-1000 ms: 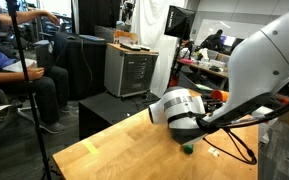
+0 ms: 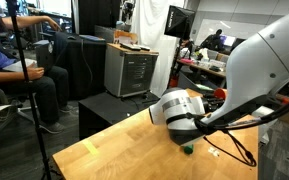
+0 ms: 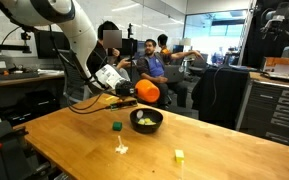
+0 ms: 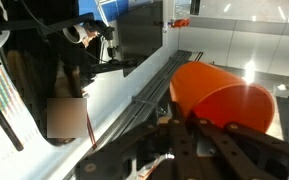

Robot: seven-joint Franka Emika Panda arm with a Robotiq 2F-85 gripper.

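An orange cup (image 3: 146, 91) is held above the table, close to the black bowl (image 3: 146, 127) and higher than its rim. My gripper (image 3: 133, 91) is shut on the cup. In the wrist view the orange cup (image 4: 229, 85) fills much of the right side, with the dark fingers against its lower edge. Whether anything is inside the cup cannot be told. Pale, yellowish pieces show in the bowl. From exterior view 1, the arm hides both cup and bowl.
A green block (image 3: 116, 126) lies to the left of the bowl, and a white object (image 3: 122, 149) lies nearer the front. Farther right is a yellow block (image 3: 179, 156). Much of the wooden table (image 3: 234, 145) is bare. People sit behind it.
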